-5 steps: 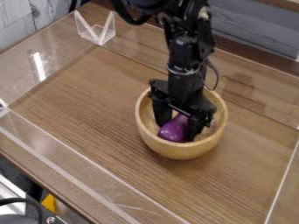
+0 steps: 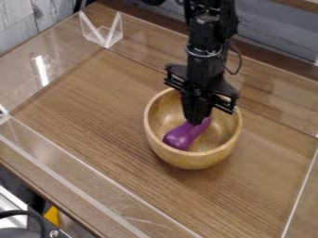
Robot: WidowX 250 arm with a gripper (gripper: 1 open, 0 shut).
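A round tan bowl stands on the wooden table, right of the middle of the view. In it lies a purple elongated object, its upper end close under the gripper. The black gripper is over the bowl's back part, at the top end of the purple object. Its fingertips are dark and overlap, so whether they are open or shut, and whether they touch the object, is unclear.
A clear angular plastic piece stands at the back left. The wooden table is bare left of and in front of the bowl. A dark cable lies at the bottom left, beyond the table's edge.
The gripper has risen and moved back from low in the bowl, showing more of the purple object, which still lies in the bowl.
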